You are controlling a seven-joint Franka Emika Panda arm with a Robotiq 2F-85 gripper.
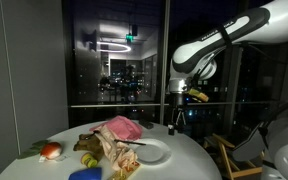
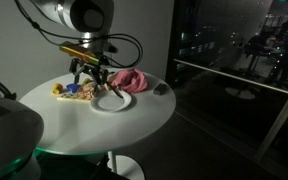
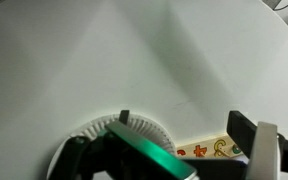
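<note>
My gripper (image 1: 177, 122) hangs above the round white table, its fingers apart. In the wrist view its two dark fingertips (image 3: 124, 118) stand well separated, and I see nothing held between them. A white plate (image 1: 151, 153) with a ridged rim lies on the table below. Its rim (image 3: 96, 126) shows at the bottom of the wrist view, partly hidden by the gripper. In exterior view 2 the plate (image 2: 111, 101) is below and slightly right of the gripper (image 2: 90, 78).
A pink cloth (image 1: 122, 128) lies behind the plate. Beside it are a beige cloth (image 1: 112, 148), a blue item (image 1: 86, 174) and several small objects. A small dark object (image 2: 161, 89) sits near the edge. The front tabletop (image 2: 94, 130) is bare.
</note>
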